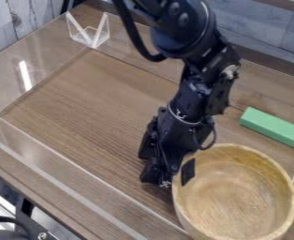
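Note:
The black gripper (169, 169) hangs low over the wooden table, right at the left rim of a large round wooden bowl (237, 211) in the lower right. Its lower fingers overlap the bowl's rim. Whether anything is between them cannot be seen clearly.
A green block (272, 127) lies at the right, behind the bowl. A clear plastic holder (90, 33) stands at the back left. The table's left and middle (75, 112) are bare. The near left edge drops away to a dark area.

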